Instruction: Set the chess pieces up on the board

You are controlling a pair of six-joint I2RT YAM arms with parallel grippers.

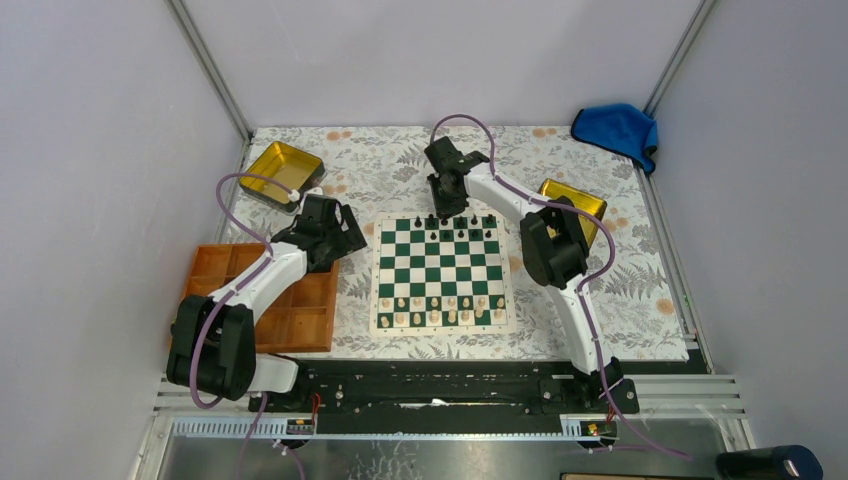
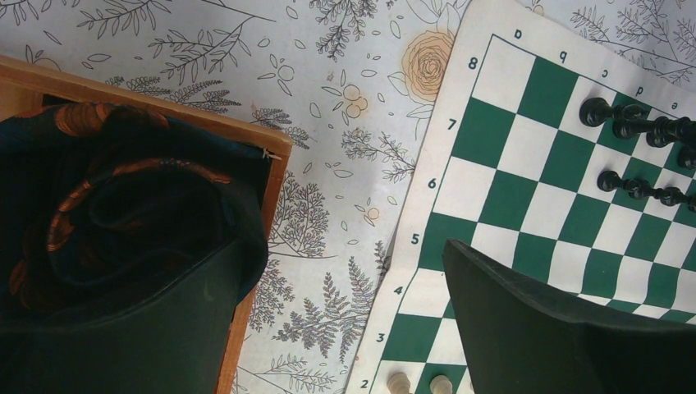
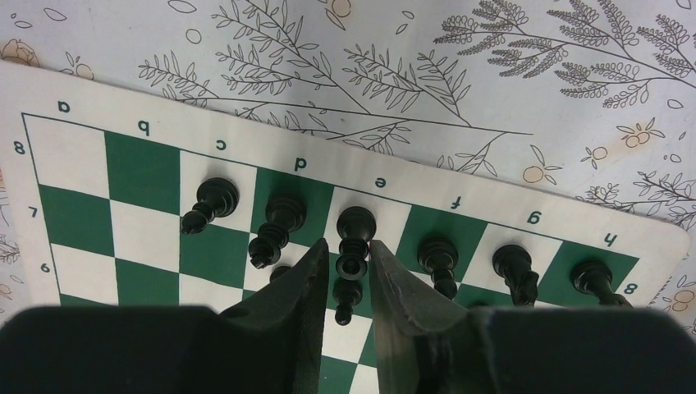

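Observation:
The green-and-white chess board (image 1: 440, 290) lies mid-table. A black king (image 3: 354, 234) stands on the e8 square, between the fingertips of my right gripper. A narrow gap shows on both sides of the king, so that gripper is slightly open around its top. Black pieces flank it: a bishop (image 3: 215, 199) on c8, a queen (image 3: 283, 215) on d8, a knight (image 3: 515, 271) on g8. Several black pawns (image 2: 608, 180) form the row in front. Light pieces (image 1: 434, 316) fill the board's near rows. My left gripper (image 1: 358, 232) hangs wide open and empty, left of the board.
A compartmented wooden box (image 1: 322, 315), partly lined with dark cloth (image 2: 148, 197), is under the left arm. Golden trays stand at back left (image 1: 287, 161) and right (image 1: 590, 202). A blue cloth (image 1: 615, 130) lies in the back right corner. Squares a8 and b8 are bare.

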